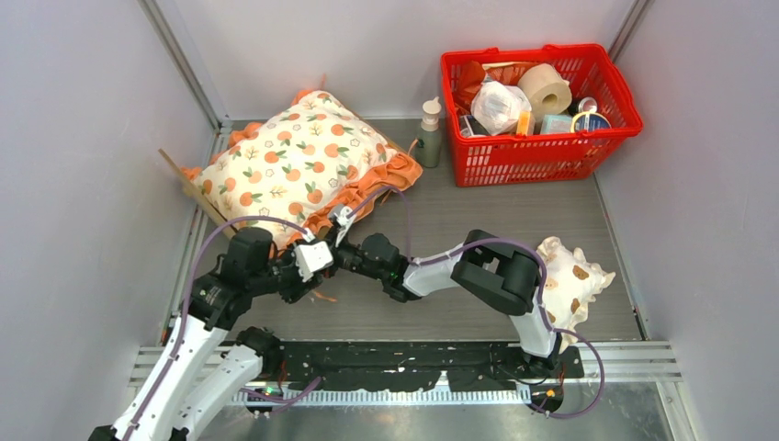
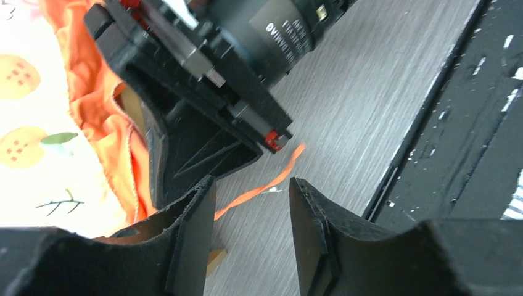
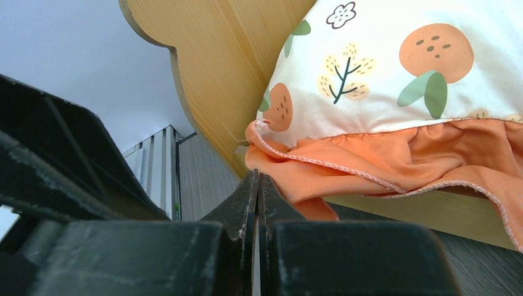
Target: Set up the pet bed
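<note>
The pet bed's cushion (image 1: 289,156), white with orange fruit and orange ruffle (image 3: 395,160), lies in a wooden frame (image 3: 228,74) at the back left. My right gripper is shut on the orange ruffle at the cushion's front corner. My left gripper is open just in front of that corner, beside the right gripper's body, with a thin orange strip visible beneath it on the floor. In the top view the two grippers overlap, so their fingertips are hidden.
A red basket (image 1: 478,161) of goods stands at the back right, a bottle (image 1: 429,147) beside the bed. A small spotted pillow (image 1: 574,285) lies at the right. The middle floor is clear.
</note>
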